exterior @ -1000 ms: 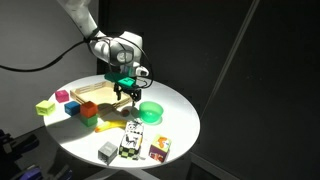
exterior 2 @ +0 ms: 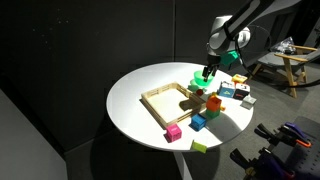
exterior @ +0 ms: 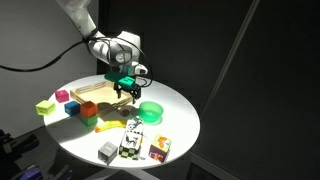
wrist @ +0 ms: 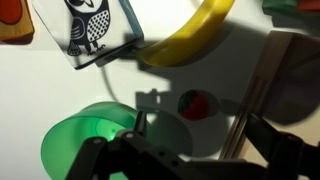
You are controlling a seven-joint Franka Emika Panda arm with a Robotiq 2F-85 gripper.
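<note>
My gripper stands open, its two dark fingers apart along the bottom of the wrist view. Between and just beyond them lies a small red strawberry-like piece (wrist: pixel 193 104) on the white table, not touched by either finger. A green bowl (wrist: pixel 75 135) sits to the left, close to the left finger. Up ahead is a yellow banana (wrist: pixel 190 35). In exterior view 1 the gripper (exterior: pixel 130 96) hangs above the table between the green bowl (exterior: pixel 151 112) and a shallow wooden tray (exterior: pixel 92 97).
Beside the banana is a block with an owl picture (wrist: pixel 90 25). Exterior view 1 shows an orange block (exterior: pixel 89 108) stacked on a green one, a blue block (exterior: pixel 72 108), a grey block (exterior: pixel 107 152) and a picture block (exterior: pixel 160 148). The tray (exterior 2: pixel 150 101) looks empty.
</note>
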